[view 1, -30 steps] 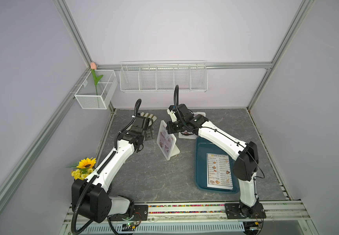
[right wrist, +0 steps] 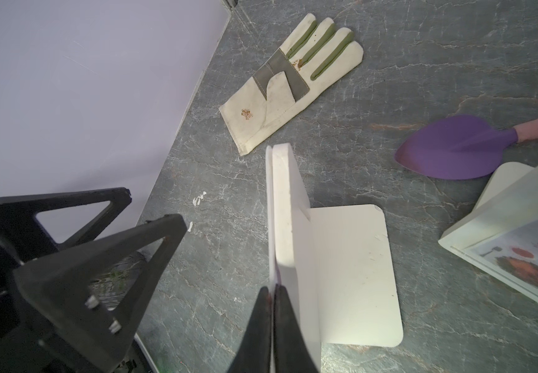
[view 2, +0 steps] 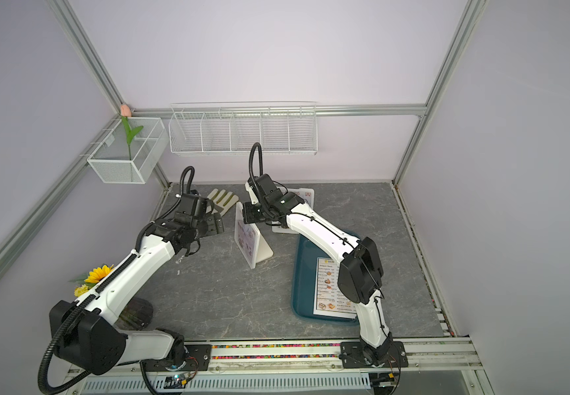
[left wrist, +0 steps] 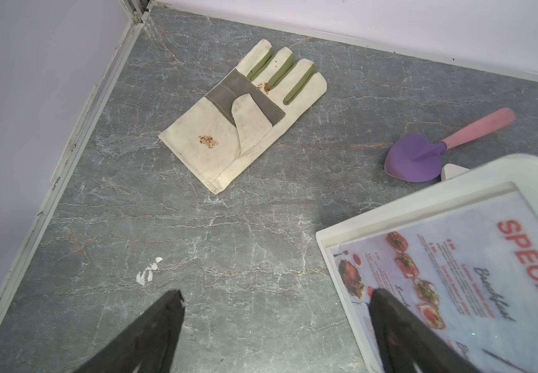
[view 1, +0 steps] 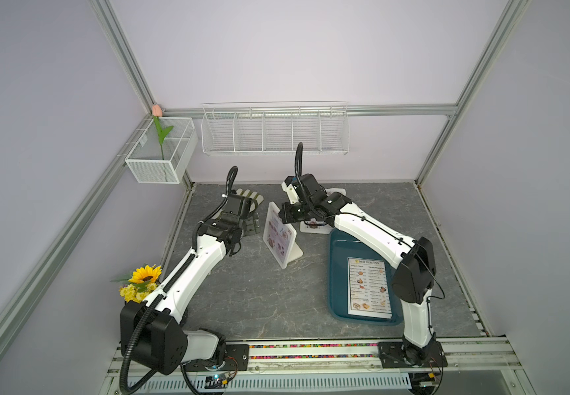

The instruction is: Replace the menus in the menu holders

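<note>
A white menu holder (view 1: 291,250) stands upright on its base near the middle, its printed menu (view 1: 277,235) facing left. At its top edge is my right gripper, its fingers shut together. A thin front layer (right wrist: 270,205) of the holder runs down to the fingertips; whether it lies between them cannot be told. My left gripper is open and empty to the left of the holder. Behind the right arm, a second menu holder (view 2: 304,195) is partly hidden. Another menu (view 1: 369,287) lies face up in the blue tray (view 1: 337,316).
A work glove (left wrist: 237,124) lies at the back left, with a purple trowel (left wrist: 415,158) to its right. Sunflowers (view 1: 145,275) stand by the left wall. Wire baskets (view 1: 275,131) hang on the back wall. Front-centre table is bare.
Both arms hold nearly the same place, the right gripper staying at the holder's top edge. The holder and the tray have not visibly moved.
</note>
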